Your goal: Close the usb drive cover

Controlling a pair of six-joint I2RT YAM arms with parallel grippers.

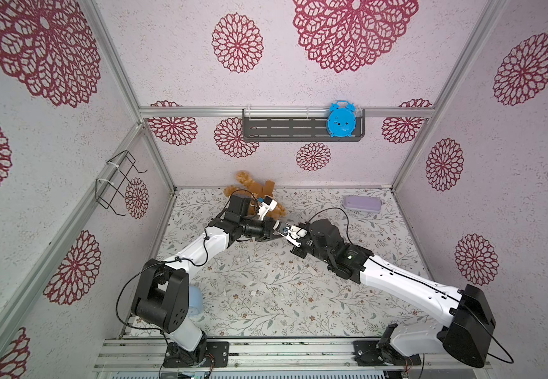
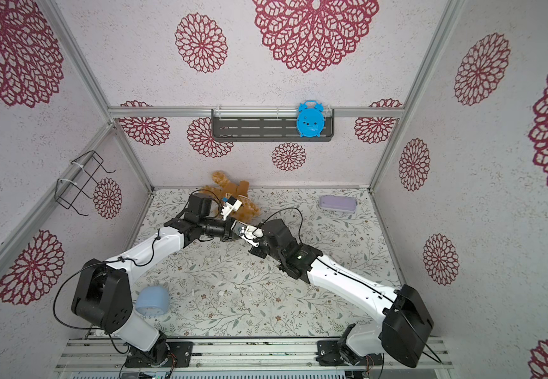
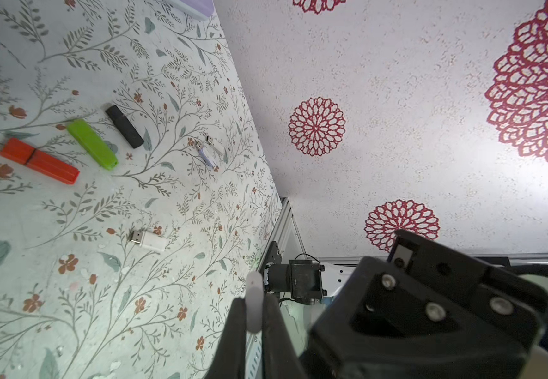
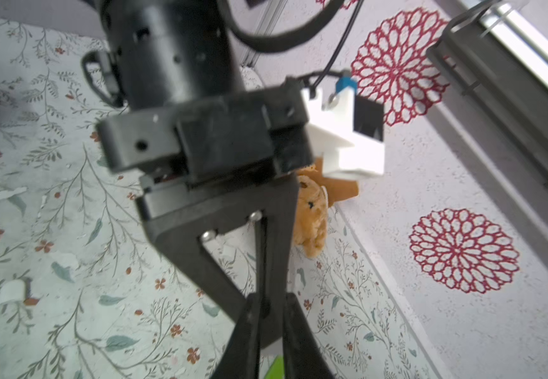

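Note:
My two grippers meet tip to tip above the middle of the table. In the left wrist view a small rounded pale piece (image 3: 254, 303), probably part of the USB drive, stands at the tips of my left gripper, whose fingers are shut. The right gripper's dark body fills that view's lower right. In the right wrist view the left gripper's fingers (image 4: 270, 252) come down to the tips of my right gripper. It is shut, with a sliver of something pale (image 4: 272, 348) between its fingers. The drive and its cover are mostly hidden; their fit cannot be told.
Below on the table lie a white USB stick (image 3: 150, 240), a black stick (image 3: 124, 126), a green stick (image 3: 92, 144), an orange-red stick (image 3: 39, 161) and a small lilac one (image 3: 205, 154). A teddy bear (image 1: 278, 210) is behind the left arm. The front of the table is largely clear.

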